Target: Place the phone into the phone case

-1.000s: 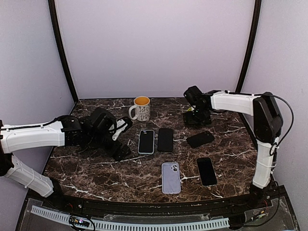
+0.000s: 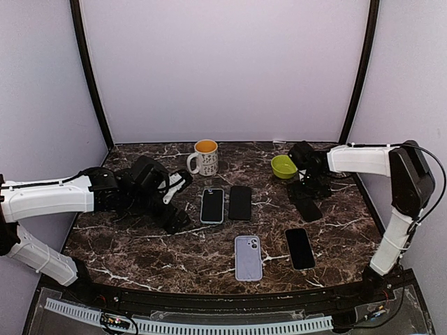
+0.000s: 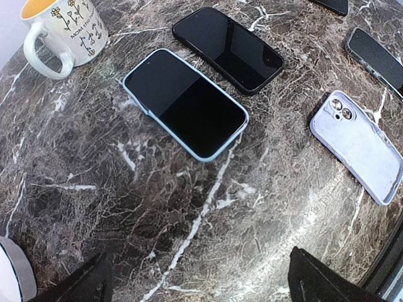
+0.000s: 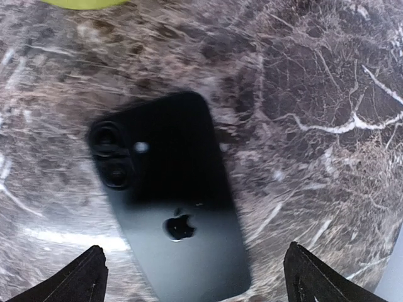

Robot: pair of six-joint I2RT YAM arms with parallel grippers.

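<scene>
A dark phone (image 4: pixel 182 182), back up with its cameras and apple logo showing, lies flat on the marble table. Over its rear end my right gripper (image 2: pixel 311 194) stands open; in the right wrist view its fingers (image 4: pixel 75 277) are apart, one to each side of the picture, with no grip on the phone. The lavender phone case (image 2: pixel 248 258) rests near the front middle, camera holes toward the back and right. My left gripper (image 2: pixel 180 207) is open and empty above the left side of the table.
A phone in a light blue case (image 3: pixel 186 104) and a black phone (image 3: pixel 230 50) lie side by side mid-table. Another black phone (image 2: pixel 300 248) sits right of the lavender case. A mug (image 2: pixel 205 158) and a green bowl (image 2: pixel 283 166) stand behind. The front left is clear.
The dark phone has turned from lying crosswise to pointing more front-to-back, and sits farther right. My right gripper came forward and right, over it. The left arm is still.
</scene>
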